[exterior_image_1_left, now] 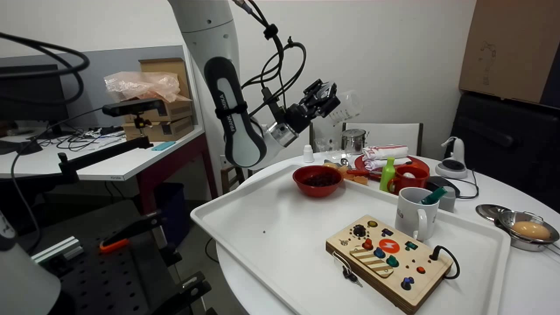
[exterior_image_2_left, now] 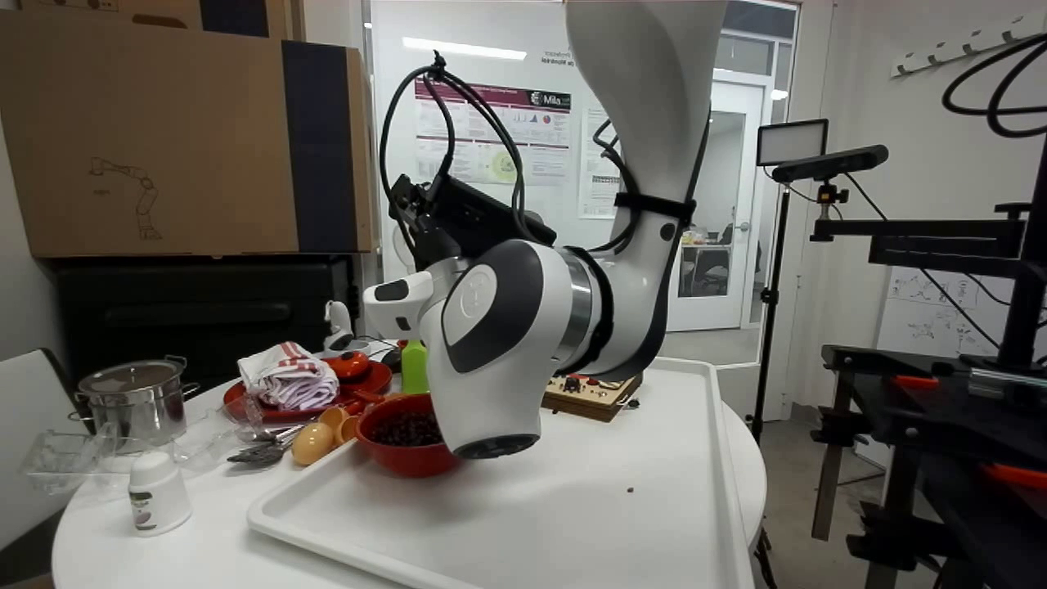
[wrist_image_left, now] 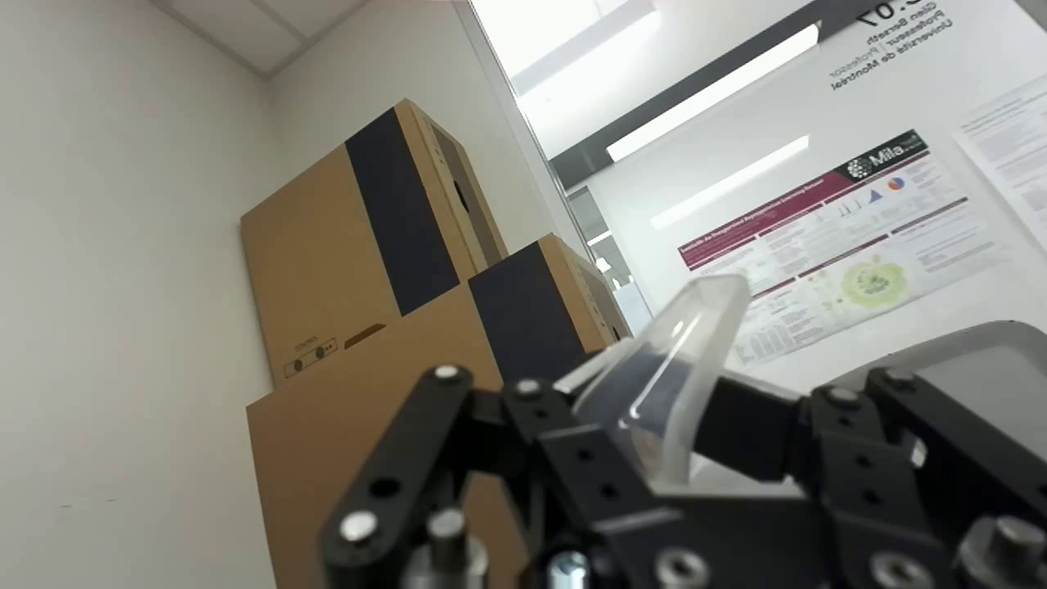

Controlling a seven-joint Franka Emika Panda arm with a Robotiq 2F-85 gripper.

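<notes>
High above the back of the tray, my gripper (exterior_image_1_left: 329, 99) is shut on a clear plastic cup (exterior_image_1_left: 347, 106) with markings on its side. The cup appears held by its thin wall and sits tilted. In the wrist view the same clear cup (wrist_image_left: 692, 358) rises between the black fingers; the exact contact is hard to make out. Below the arm, a red bowl (exterior_image_1_left: 309, 186) with dark small pieces inside rests at the tray's far edge. Exterior view 2 shows the red bowl (exterior_image_2_left: 417, 460) partly behind the arm, which hides the fingers there.
On the white tray (exterior_image_1_left: 252, 210) are a wooden switch box (exterior_image_1_left: 378, 252) and a white mug (exterior_image_1_left: 409, 220) with a green item in it. A green bottle (exterior_image_1_left: 387, 176), red cup (exterior_image_1_left: 407, 181), metal pot (exterior_image_1_left: 352, 141) and folded towel (exterior_image_1_left: 386, 152) crowd behind. The tray's left half is mostly clear.
</notes>
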